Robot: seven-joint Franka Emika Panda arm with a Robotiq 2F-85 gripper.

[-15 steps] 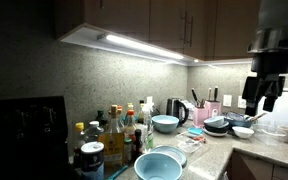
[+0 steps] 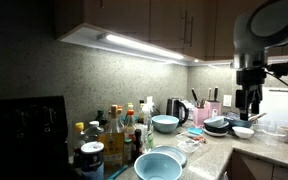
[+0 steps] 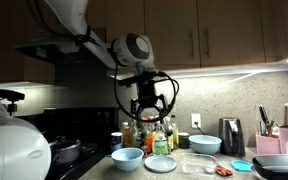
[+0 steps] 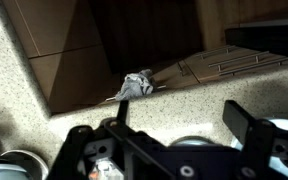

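Observation:
My gripper (image 2: 248, 107) hangs in the air above the counter, open, with nothing between its fingers. In the wrist view, the gripper points down over the counter's front edge, its two dark fingers spread apart. A crumpled grey cloth-like thing (image 4: 136, 85) lies at that edge, by the brown cabinet fronts. On the counter stand a light blue bowl (image 3: 127, 160) and a pale plate (image 3: 160, 164). A second blue bowl (image 2: 165, 124) is farther along by the wall. The gripper is clear of all of them.
Several bottles (image 2: 114, 139) crowd the wall side. A dark kettle (image 2: 176, 108), a pink utensil holder (image 2: 201, 115) and stacked pans (image 2: 217, 126) stand farther along. Wall cabinets (image 2: 134, 20) overhang the counter. Bare counter (image 2: 209, 158) shows near the front edge.
In exterior view 1 the arm and gripper have moved left and a little lower. The things on the counter have not moved.

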